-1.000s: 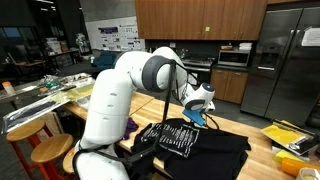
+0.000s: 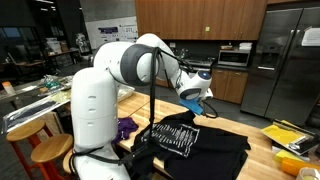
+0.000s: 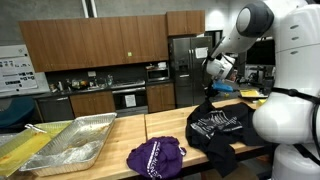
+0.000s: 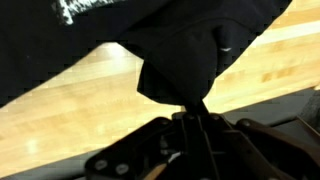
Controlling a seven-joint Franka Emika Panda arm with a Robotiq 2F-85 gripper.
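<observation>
A black cloth with white print (image 2: 185,140) is spread over the wooden table. In the wrist view, one part of the black cloth (image 4: 182,62) narrows into folds that run to the tips of my gripper. The fingers are shut with this gathered fold between them. From exterior view 2, my gripper (image 3: 211,92) is above the table, and the cloth rises to it in a dark peak. The rest of the cloth lies on the wood, rumpled. Its far side is partly hidden by the arm in exterior view 2.
A purple cloth (image 3: 157,158) lies bunched on the table. Metal trays (image 3: 70,142) stand at the far left in exterior view 2. Yellow items (image 2: 287,133) are at the right table end. Bare wood (image 2: 225,124) shows beyond the black cloth.
My gripper has moved up in exterior view 1. The edge of the black cloth near it has been drawn along and lifted.
</observation>
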